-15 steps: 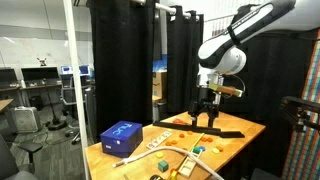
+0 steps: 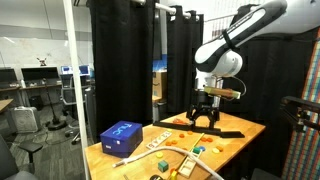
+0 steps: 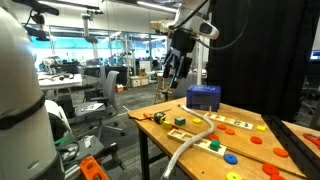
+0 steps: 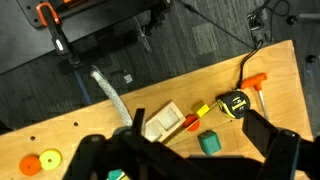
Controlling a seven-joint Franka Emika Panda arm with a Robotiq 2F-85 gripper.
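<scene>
My gripper is open, its dark fingers spread wide with nothing held between them. In the second exterior view the gripper (image 3: 172,78) hangs well above the far end of the wooden table. Below it in the wrist view lie a green block (image 4: 209,142), a red disc (image 4: 193,124) and a small yellow piece (image 4: 203,108). A pale wooden piece (image 4: 165,120) rests beside them, partly covered by a finger. Farther right are a yellow-and-black tape measure (image 4: 234,103) and a tool with an orange handle (image 4: 255,80).
A blue box (image 2: 122,137) stands toward the table's far side. Across the tabletop curves a pale hose (image 3: 190,143), extending over the edge. Several coloured discs lie scattered, including a blue one (image 3: 230,158). Black curtains (image 2: 122,60) hang behind.
The arm's wrist and gripper have shifted slightly in the first exterior view. The objects on the table appear unmoved.
</scene>
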